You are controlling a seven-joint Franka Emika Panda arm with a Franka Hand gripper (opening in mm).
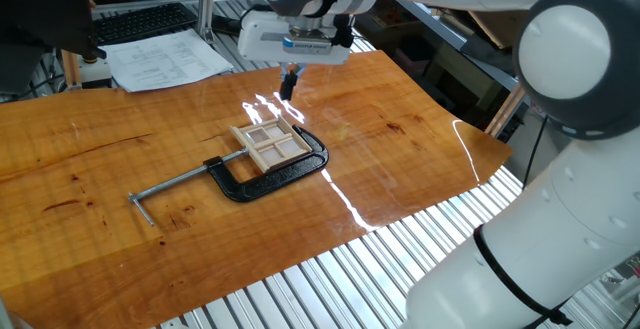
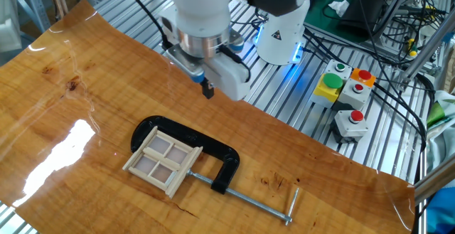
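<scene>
A small pale wooden window frame (image 1: 272,145) with four panes lies on the wooden table, within the mouth of a black C-clamp (image 1: 262,184). The clamp's screw (image 2: 245,204) reaches the frame's edge from one side. My gripper (image 1: 288,87) hangs above the table, beyond the frame in exterior view 1, apart from both frame and clamp. Its dark fingertips (image 2: 207,89) stand close together in the middle of the hand, and nothing shows between them.
Printed papers (image 1: 168,61) lie at the table's far left edge, with a keyboard (image 1: 145,23) behind. Control boxes with buttons (image 2: 346,92) stand on the metal slats beside the robot base (image 2: 281,38). The table (image 1: 90,189) is otherwise bare around the clamp.
</scene>
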